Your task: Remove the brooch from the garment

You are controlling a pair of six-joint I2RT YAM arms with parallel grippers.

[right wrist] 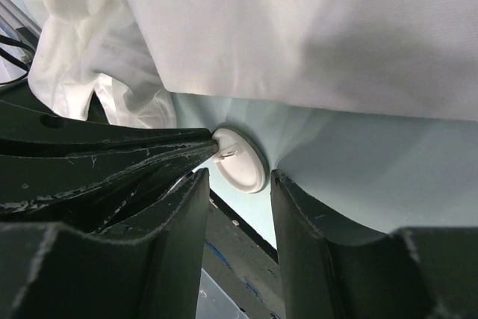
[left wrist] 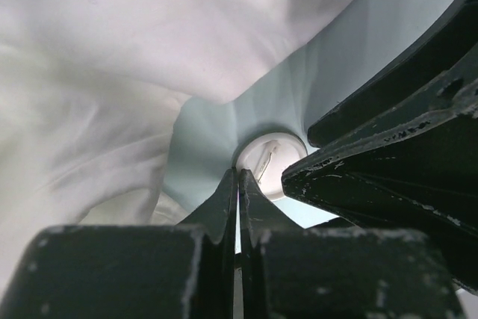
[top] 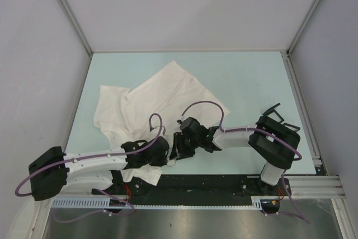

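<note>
The brooch (left wrist: 278,156), a white round disc with a pin, lies on the pale table beside the white garment (left wrist: 82,132), apart from the fabric (right wrist: 321,28). My left gripper is shut at the disc's left edge, nothing clearly between its fingers; in the right wrist view its dark fingertip touches the disc (right wrist: 240,162). My right gripper stands part open with its fingers either side of the brooch's lower part, close to the table. In the top view both grippers meet at the bottom middle, near the brooch (top: 171,162).
The garment (top: 168,88) spreads over the middle and left of the table. The table (top: 251,82) is clear at upper right; a black stand (top: 274,113) sits at the right edge. The table's front edge is close below the grippers.
</note>
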